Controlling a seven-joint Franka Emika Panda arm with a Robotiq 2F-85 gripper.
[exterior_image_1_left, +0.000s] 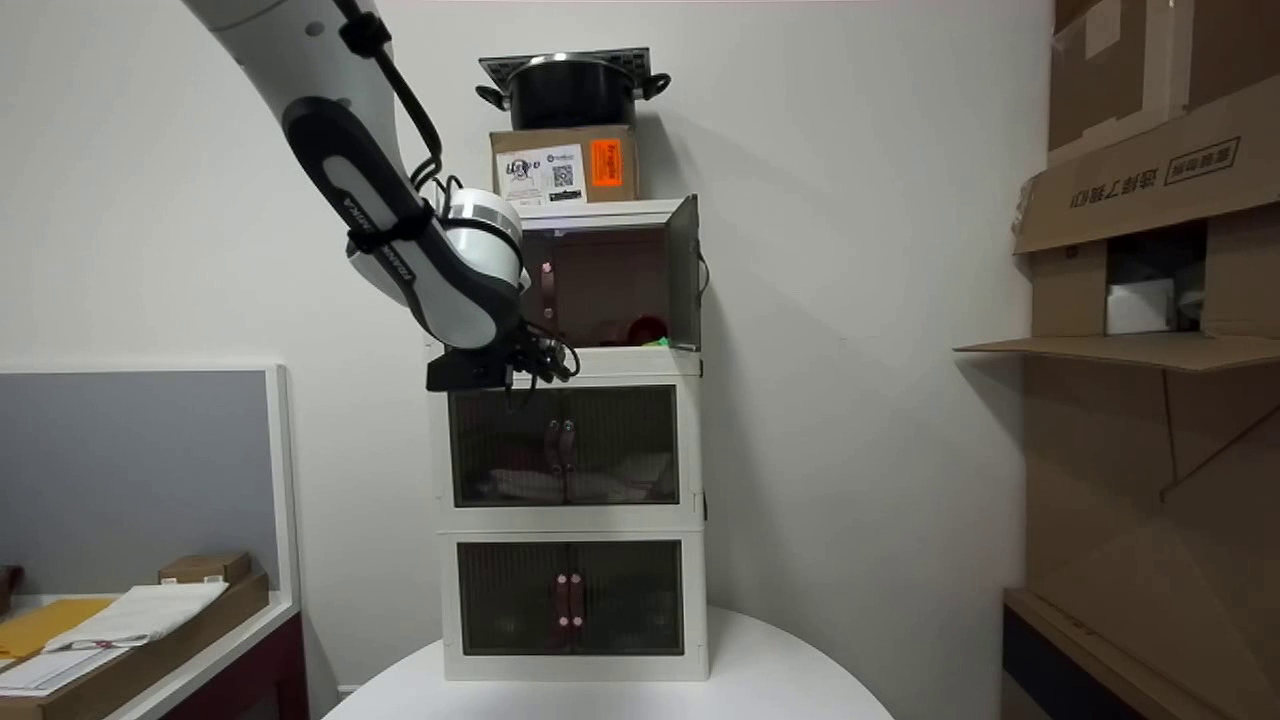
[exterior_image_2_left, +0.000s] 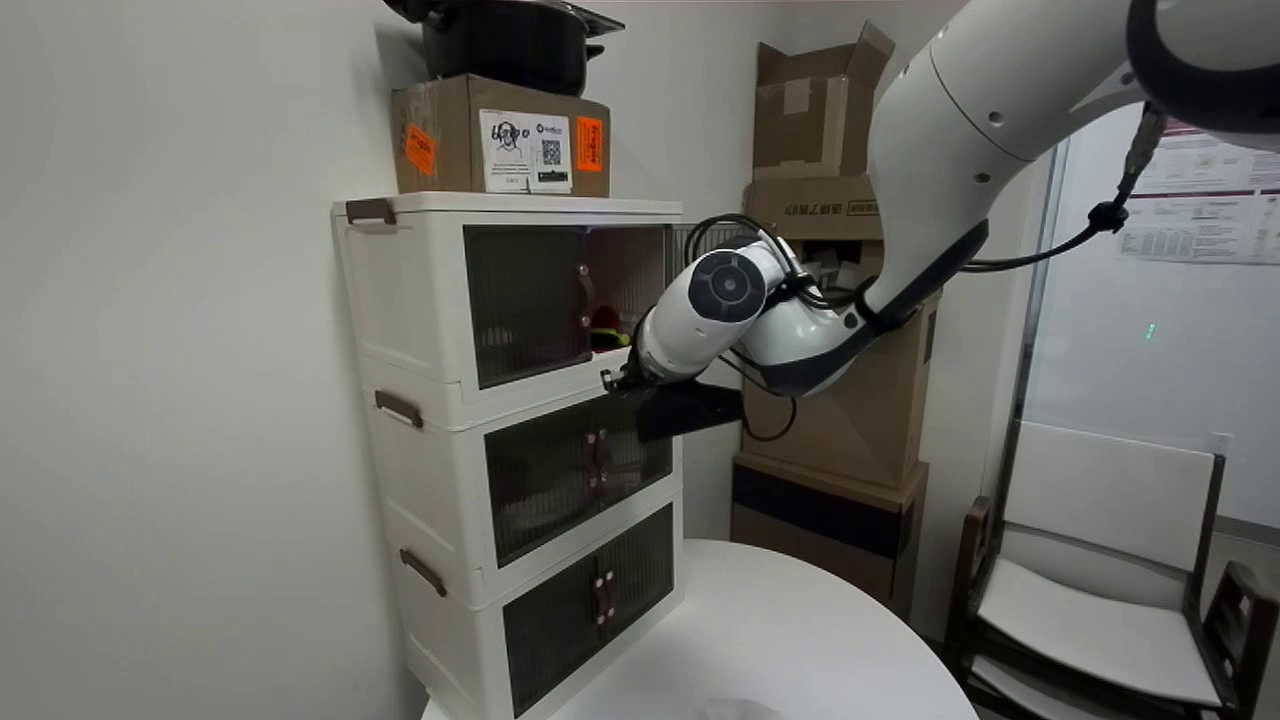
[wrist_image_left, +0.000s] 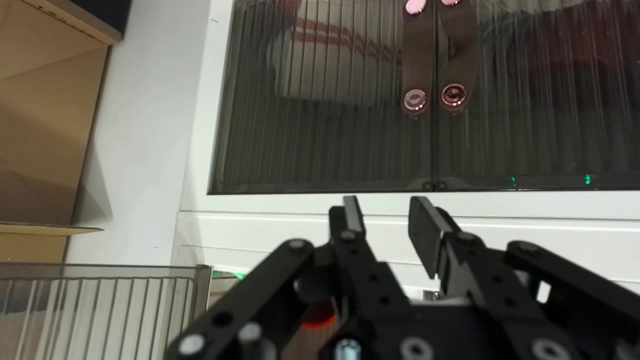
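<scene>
A white stacked cabinet (exterior_image_1_left: 692, 450) has three levels of dark ribbed doors. On the top level, the right-hand door (exterior_image_1_left: 684, 274) stands swung out and the left door (exterior_image_2_left: 524, 300) is closed. My gripper is partly open, with nothing between its fingers. In the wrist view, which looks inverted, its tips show against the white frame between the top and middle levels. The paired handles (wrist_image_left: 415, 66) of the middle doors lie beyond the tips, apart from them. Those middle doors (wrist_image_left: 324, 144) are closed. A red item (exterior_image_2_left: 607, 319) sits inside the open top compartment.
On top of the cabinet, a cardboard box (exterior_image_2_left: 438, 138) bears a black pot (exterior_image_1_left: 570, 98). Cardboard boxes (exterior_image_1_left: 1152, 480) are stacked at the right. The round white table (exterior_image_1_left: 780, 672) has free room in front of the cabinet. The open door juts outward near the arm.
</scene>
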